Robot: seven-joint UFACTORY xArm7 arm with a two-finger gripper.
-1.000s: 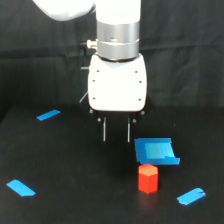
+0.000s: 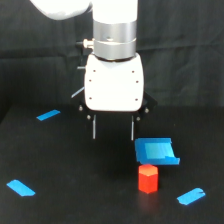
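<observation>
My gripper (image 2: pixel 113 137) hangs over the dark table near the middle of the camera view. Its two thin fingers (image 2: pixel 94 128) point down and stand wide apart, so it is open, with nothing visible between them. Right of the fingers, and lower in the picture, sits a red block (image 2: pixel 148 178), clear of the gripper. Directly behind that block is a small blue tray (image 2: pixel 173 160), its floor a lighter blue. I see nothing lying in the tray.
Flat blue pieces lie on the table: one at the back left (image 2: pixel 48 115), one at the front left (image 2: pixel 20 187), and one at the front right (image 2: pixel 190 196). The table directly below the gripper is bare.
The fingers have spread farther apart. The gripper has shifted slightly left and up in the picture. Block, tray and blue pieces have not moved.
</observation>
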